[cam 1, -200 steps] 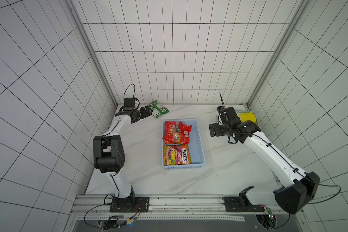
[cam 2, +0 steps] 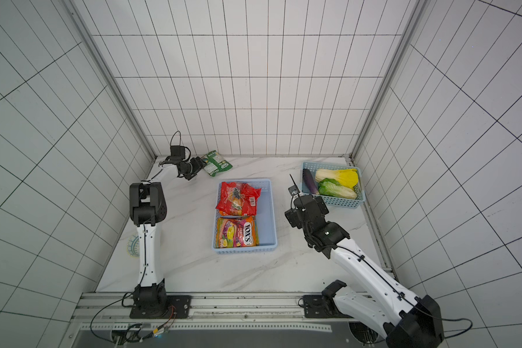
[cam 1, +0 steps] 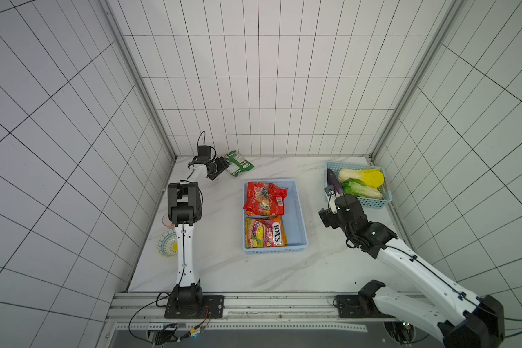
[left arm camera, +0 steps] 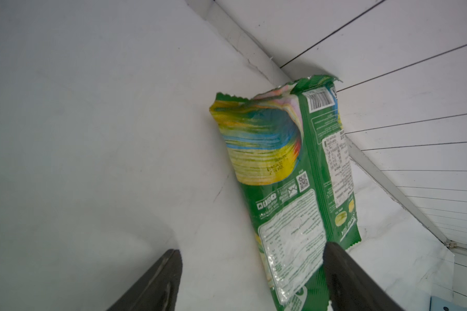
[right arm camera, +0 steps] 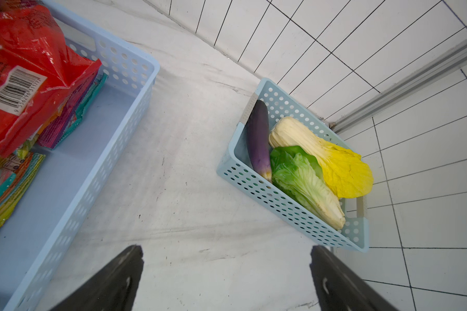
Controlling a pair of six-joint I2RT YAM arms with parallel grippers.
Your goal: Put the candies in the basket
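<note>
A green candy bag lies on the counter at the back left, against the wall. My left gripper hangs open at it, one finger over the bag's edge and nothing visibly clasped. The blue basket in the middle holds red candy bags at the back and a colourful FOX'S bag at the front. My right gripper stands open and empty over the counter, between that basket and the vegetable basket.
A light blue basket at the back right holds an eggplant, a cabbage and a lettuce. The counter left of the middle basket holds a patterned plate and a pink-rimmed dish, and along the front it is mostly clear.
My left gripper has shifted slightly right, near the green bag, as its arm swung. My right gripper has come down toward the front since a second ago, uncovering more of the vegetable basket.
</note>
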